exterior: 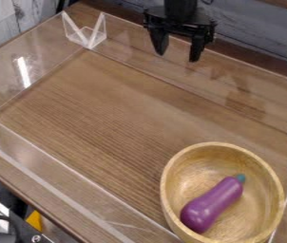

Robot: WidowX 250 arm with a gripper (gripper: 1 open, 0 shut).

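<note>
A purple eggplant-like object (211, 203) lies in a yellow bowl (183, 174) at the lower right of the camera view. My dark gripper (178, 46) hangs at the top centre, over the back of the wooden table (95, 123), well apart from the bowl. Its two dark fingers are spread with a gap between them, and nothing shows in that gap.
A small clear plastic corner piece sits at the back left. The middle and left of the tabletop are otherwise clear. The table's edge runs along the lower left, with dark cables beyond it.
</note>
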